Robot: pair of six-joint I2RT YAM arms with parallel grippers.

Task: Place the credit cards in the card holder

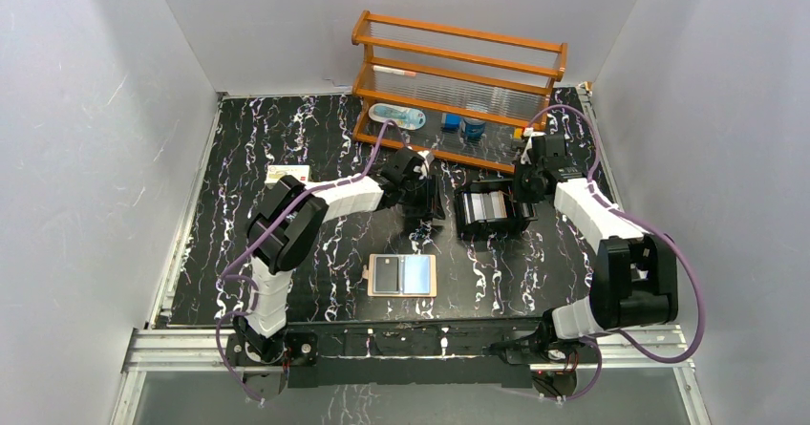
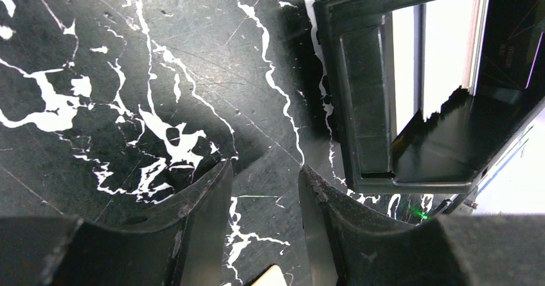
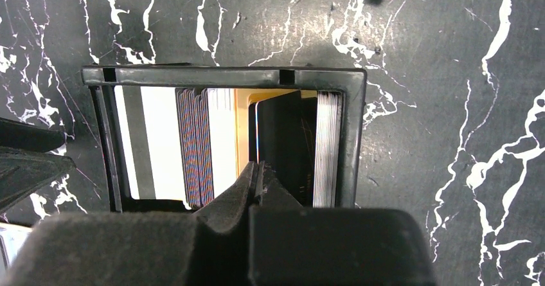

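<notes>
The black box (image 1: 468,220) stands on the table at right of centre, holding several upright cards. In the right wrist view, its white cards (image 3: 164,144) are on the left and a black card (image 3: 286,148) leans towards the right end. My right gripper is shut above the box, fingertips over that black card's left edge; nothing shows between them. My left gripper is partly open just left of the box, only dark tabletop visible between its fingers. An open tan case with grey and light-blue panels (image 1: 416,274), perhaps the card holder, lies near the front.
An orange wooden rack (image 1: 458,119) stands behind, holding a blue tin (image 1: 473,129) and a pale blue item (image 1: 397,116). A small white-and-yellow box (image 1: 288,173) lies at the left. The table around the tan case is free.
</notes>
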